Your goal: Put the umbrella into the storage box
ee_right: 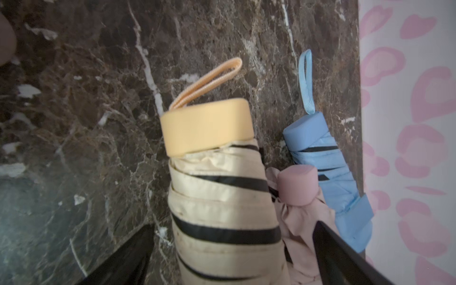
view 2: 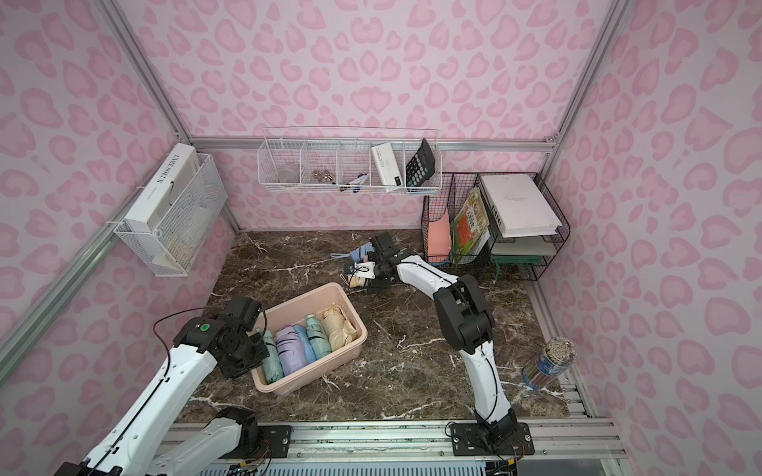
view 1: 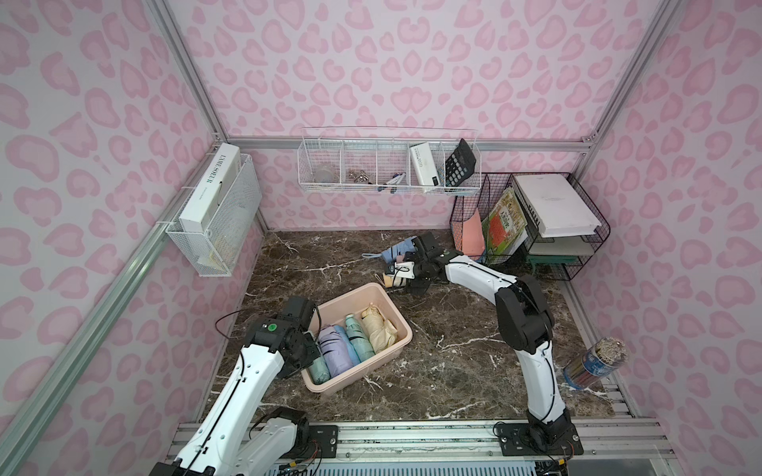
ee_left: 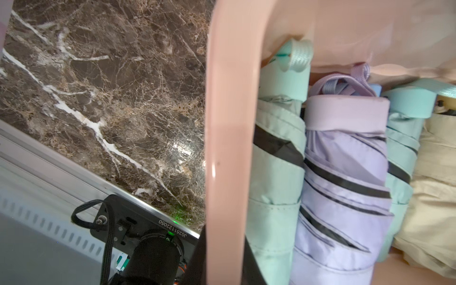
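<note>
The pink storage box (view 1: 396,361) holds mint, lavender, blue and cream umbrellas. My left gripper is shut on the box's near-left rim, outside the mint umbrella (ee_left: 275,180). At the back, three umbrellas lie on the table: cream-and-black striped with a yellow cap (ee_right: 218,199), pink (ee_right: 301,204) and blue (ee_right: 323,156). My right gripper is open over the striped umbrella, which lies between its fingers.
A black wire file rack (view 1: 579,250) stands at the back right, close to the right arm. Wire baskets hang on the back and left walls. A canister (view 1: 591,365) stands at the right edge. Bare table surrounds the box.
</note>
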